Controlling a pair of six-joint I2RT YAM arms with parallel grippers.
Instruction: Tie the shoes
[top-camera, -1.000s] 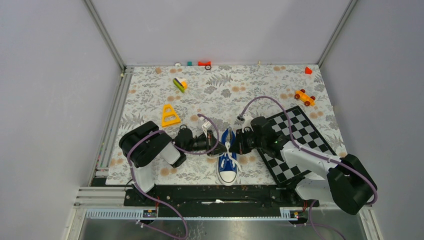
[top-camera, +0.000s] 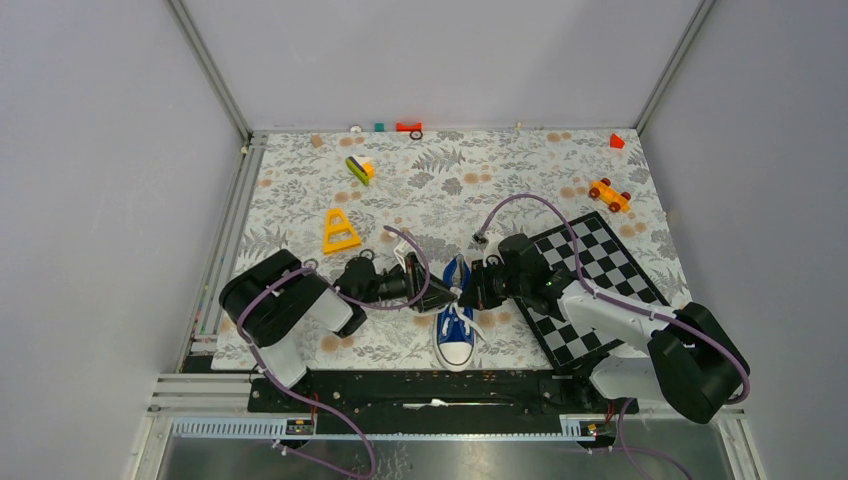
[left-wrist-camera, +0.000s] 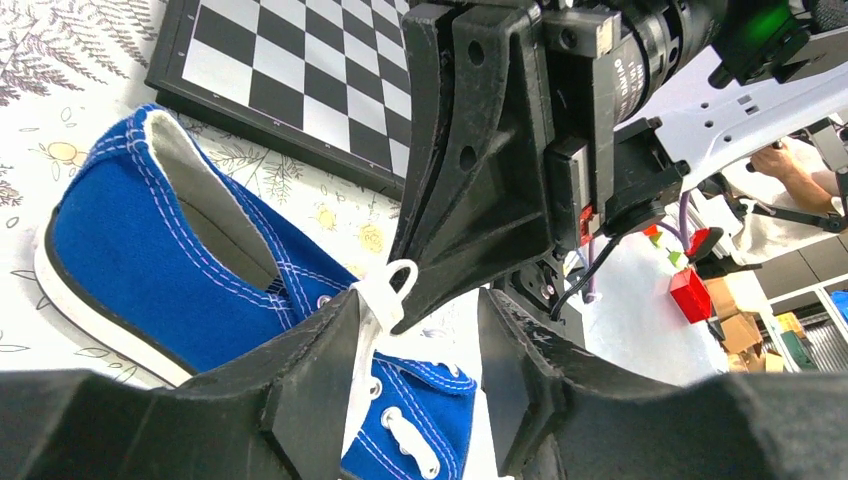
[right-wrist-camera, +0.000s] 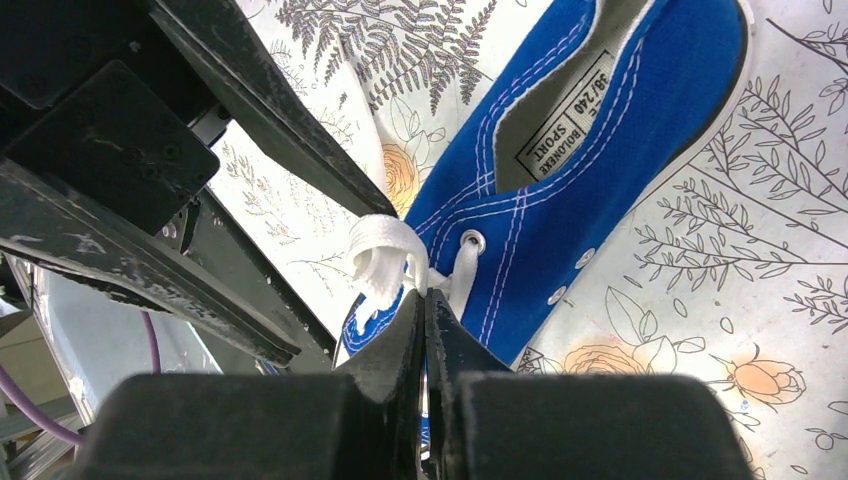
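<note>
The blue shoe with white laces lies toe toward the front edge, between my two grippers. In the left wrist view, my left gripper is open, its fingers apart over the laces. A white lace loop stands near one of its fingertips; whether they touch is hard to tell. My right gripper has its fingers together, with a strand of the white lace loop running into their tips above the shoe's eyelets. The knot area below is partly hidden by the fingers.
Right of the shoe, a chequered board lies under my right arm. A yellow triangular toy and a yellow toy car are farther off. The table behind the shoe is mostly clear.
The left gripper has shifted slightly left, and the upright lace loop seen between the grippers now lies lower. The right arm and shoe have barely moved.
</note>
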